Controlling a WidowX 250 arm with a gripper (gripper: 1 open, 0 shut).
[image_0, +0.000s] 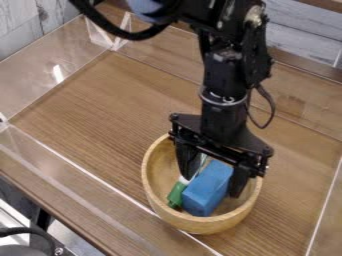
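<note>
My black gripper (214, 160) hangs down over a pale yellow bowl (160, 185), open, its fingers low inside the bowl around the upper part of a blue block (206, 191). A green item (177, 195) with a white part lies left of the block, partly hidden by the gripper.
The wooden tabletop (87, 110) is clear to the left and right of the bowl. Clear plastic edging runs along the left side, and a pale rail crosses the top right. A black cable loops beside the arm.
</note>
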